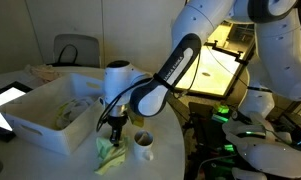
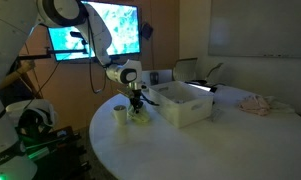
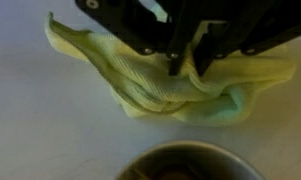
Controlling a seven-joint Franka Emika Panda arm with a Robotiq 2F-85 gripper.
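A pale yellow-green cloth [image 1: 110, 156] lies crumpled on the white table, left of the cup in exterior view 1. My gripper [image 1: 117, 137] points down at the cloth's upper part. In the wrist view, the cloth [image 3: 140, 78] is bunched under and around my gripper, and a raised fold shows between its dark fingers. Whether the fingers press on that fold cannot be made out. Exterior view 2 has the cloth [image 2: 141, 117] low on the table beneath the gripper.
Close beside the cloth stands a white cup [image 1: 143, 148], its open rim [image 3: 190, 148] near the gripper. A large white box [image 1: 40, 132] with a few items inside is behind and to the left. The table [image 2: 215, 150], with a crumpled pink cloth on it, extends across the right of exterior view 2.
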